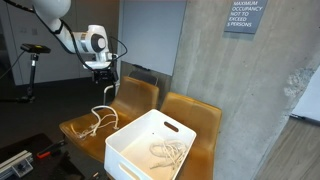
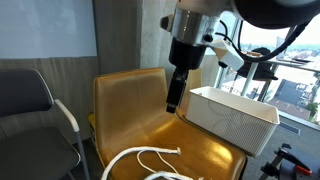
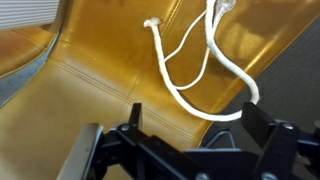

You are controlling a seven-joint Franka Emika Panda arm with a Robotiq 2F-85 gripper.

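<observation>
My gripper (image 1: 104,79) hangs open and empty above the left tan chair (image 1: 135,98), to the left of the white box. White rope (image 1: 95,122) lies in loose loops on that chair's seat. In the wrist view, a thick white rope (image 3: 180,98) curves below my gripper, with its frayed end at the upper middle and a thinner cord beside it. My gripper (image 2: 177,105) is also seen in exterior view 2, well above the white rope (image 2: 125,157). More rope (image 1: 170,153) lies inside the white box (image 1: 118,158).
A second tan chair (image 1: 200,120) stands behind and right of the box. To the left in exterior view 2 is a dark grey chair (image 2: 35,125) with an armrest. The concrete wall (image 1: 225,75) rises behind. Air above the left chair is otherwise free.
</observation>
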